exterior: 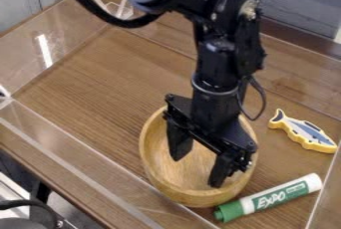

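A black gripper (198,151) hangs open over a round wooden bowl (166,173), its fingers pointing down into it. Nothing shows between the fingers, though the arm hides part of the bowl's inside. A green-and-white Expo marker (269,197) lies on the table to the bowl's lower right. A yellow fish-shaped object (302,130) with a blue and white top lies to the right of the arm.
The wooden table (87,89) is bare to the left and behind the bowl. Clear panels edge the workspace on the left, front and right, and a grey wall stands at the back.
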